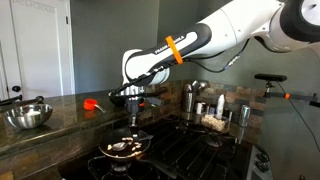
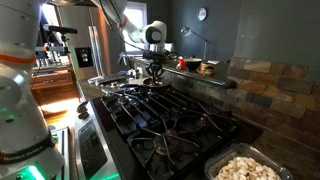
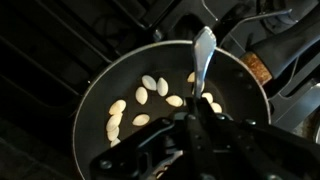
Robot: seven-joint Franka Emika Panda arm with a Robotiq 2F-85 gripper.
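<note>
A dark frying pan (image 3: 92,135) sits on the stove at the left in exterior view 1, with several pale, seed-like pieces (image 3: 163,87) scattered inside it. My gripper (image 1: 132,112) is directly above the pan, pointing down. Its fingers are shut on a slim silver utensil, whose metal handle (image 3: 204,48) sticks out past the fingers in the wrist view. The utensil's lower end is hidden behind the gripper in the wrist view, but exterior view 1 shows it inside the pan among the pieces. The pan's handle (image 3: 285,50) points to the upper right in the wrist view.
Black grates (image 2: 165,135) of the stove spread out beside the pan. A clear plastic container (image 2: 215,172) of pale pieces lies at the right in exterior view 2. On the left counter stands a steel bowl (image 1: 29,117), with a red item (image 1: 90,104) near it.
</note>
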